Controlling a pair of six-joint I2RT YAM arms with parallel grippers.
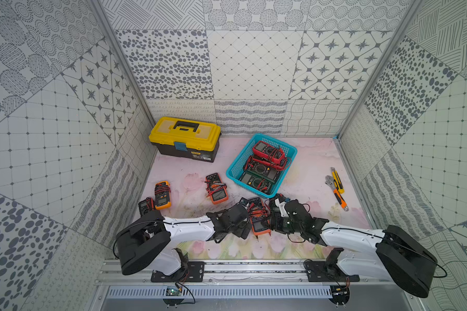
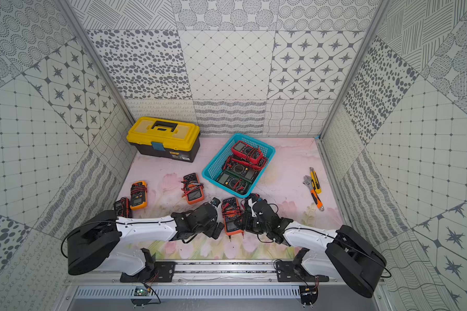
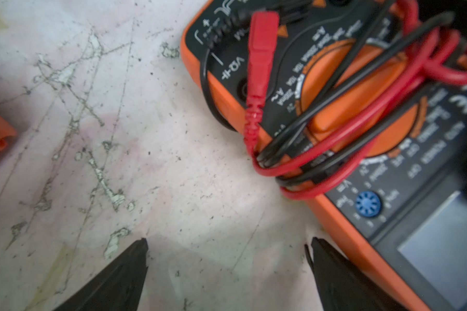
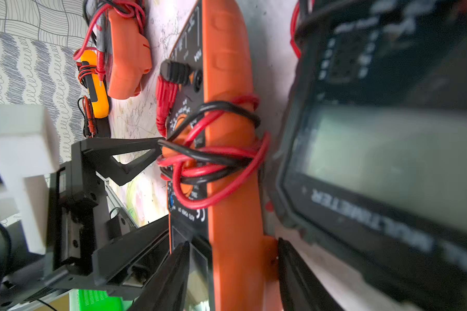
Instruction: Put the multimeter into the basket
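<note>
An orange multimeter (image 1: 260, 223) with red and black leads wound around it lies in front of the basket, between my two grippers. My left gripper is open, empty, with one finger beside that meter's orange edge. In the right wrist view, my right gripper has its fingers apart, one over the meter's face and the other along its orange side. Whether they press on it is unclear. A dark multimeter (image 4: 389, 155) stands close on the right, mostly hidden by the right arm from above. The blue basket (image 1: 236, 168) holds several multimeters.
Another orange multimeter (image 1: 217, 189) lies left of the basket, with a yellow one (image 1: 163, 195) and a dark one (image 1: 146, 206) farther left. The yellow toolbox (image 1: 185, 137) stands behind. A cutter (image 1: 337, 179) and an orange-handled adjustable wrench (image 1: 339, 197) lie right.
</note>
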